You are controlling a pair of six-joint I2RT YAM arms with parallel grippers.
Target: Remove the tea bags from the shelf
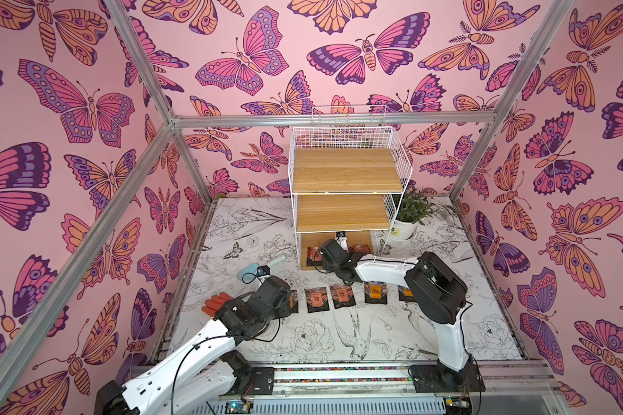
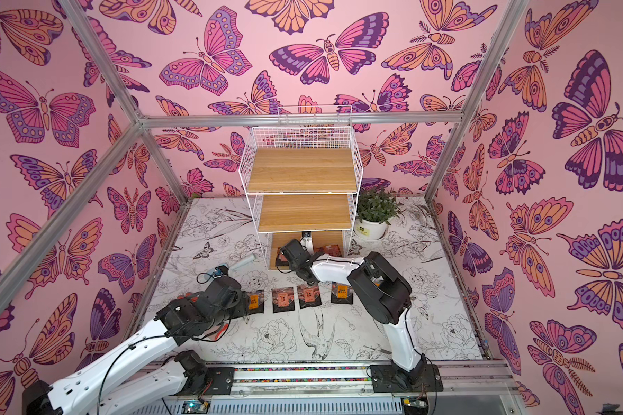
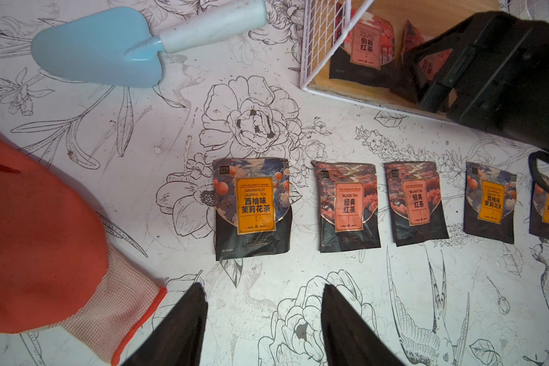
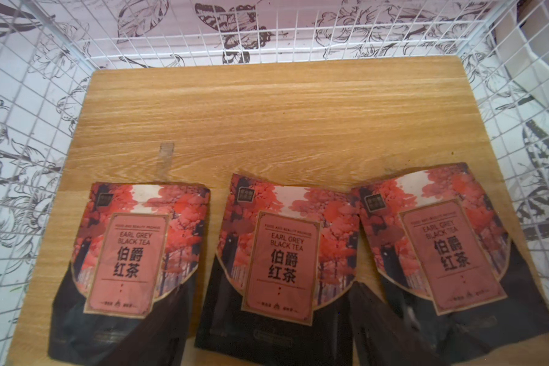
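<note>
Three red-and-black Earl Grey bags lie on the lowest wooden board of the white wire shelf: a left bag (image 4: 128, 256), a middle bag (image 4: 280, 262) and a right bag (image 4: 448, 244). My right gripper is open above them, its fingers on either side of the middle bag's lower part. On the table in front of the shelf is a row of several bags, including a grapefruit jasmine bag (image 3: 253, 207) and black tea bags (image 3: 349, 207). Nothing shows between the parted fingers of my left gripper, over bare table just in front of that row.
A blue trowel (image 3: 103, 45) and a red glove (image 3: 36, 244) lie on the left side of the table. The upper shelf board (image 1: 346, 169) and the middle board (image 1: 342, 212) look empty. A potted plant (image 1: 409, 211) stands right of the shelf.
</note>
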